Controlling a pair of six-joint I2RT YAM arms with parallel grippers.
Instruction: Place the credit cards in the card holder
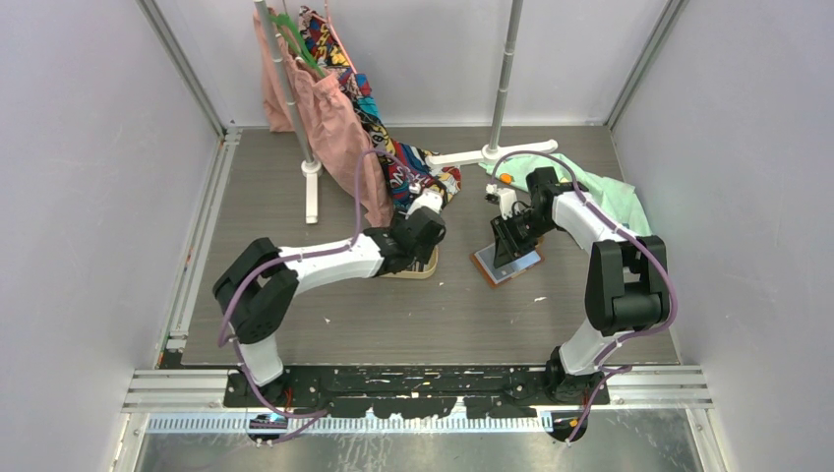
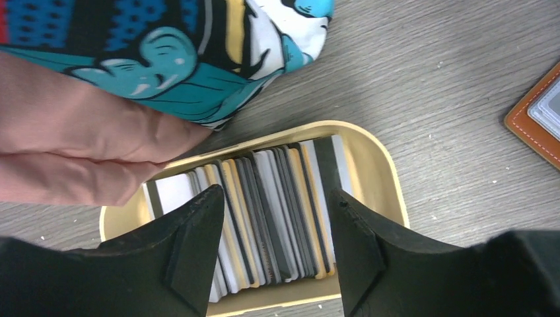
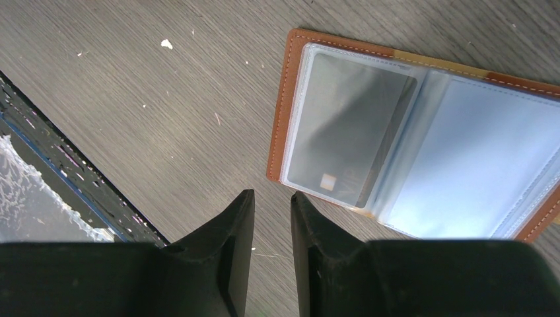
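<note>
A row of cards [image 2: 261, 211] in black, white and tan leans inside an oblong beige tray [image 2: 389, 168]. My left gripper is above the tray, its fingers [image 2: 188, 251] wide apart over the cards and nothing held. To the right lies the brown card holder [image 1: 499, 278], spread open, with clear pockets; a greyish card [image 3: 350, 125] shows under its left pocket in the right wrist view. Beside the holder's near-left corner, my right gripper has its fingers a short way apart, with only table visible between them.
Pink cloth [image 2: 72, 132] and a patterned garment [image 2: 178, 59] hang close behind the tray. A mint cloth [image 1: 600, 192] and the rack's white foot [image 1: 492, 154] are at the back right. Bare table [image 1: 433, 324] stretches in front of tray and holder.
</note>
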